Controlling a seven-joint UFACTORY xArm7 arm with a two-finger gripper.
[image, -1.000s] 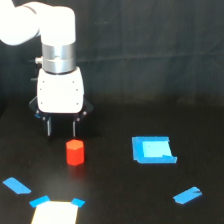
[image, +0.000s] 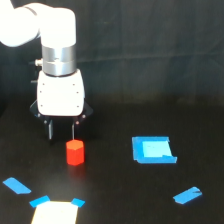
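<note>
A red block (image: 75, 152) with an angular, hexagon-like outline stands on the black table at the left of the camera view. Just behind and above it in the picture is my gripper (image: 62, 132), pointing down from the white arm. Its two dark fingers (image: 49, 130) are spread apart with a gap between them, and nothing shows in that gap. The right finger's tip appears close to the block's top edge; whether they touch I cannot tell.
A pale square outlined in blue tape (image: 137, 150) lies to the right. Blue tape strips (image: 187, 195) mark the front right and left (image: 16, 186). A bright pale square (image: 55, 213) sits at the front edge. Dark table between the block and the pale square outlined in blue tape is clear.
My gripper has come down slightly, its fingers now lower in the picture and nearer the red block. The block and the tape marks have stayed in place.
</note>
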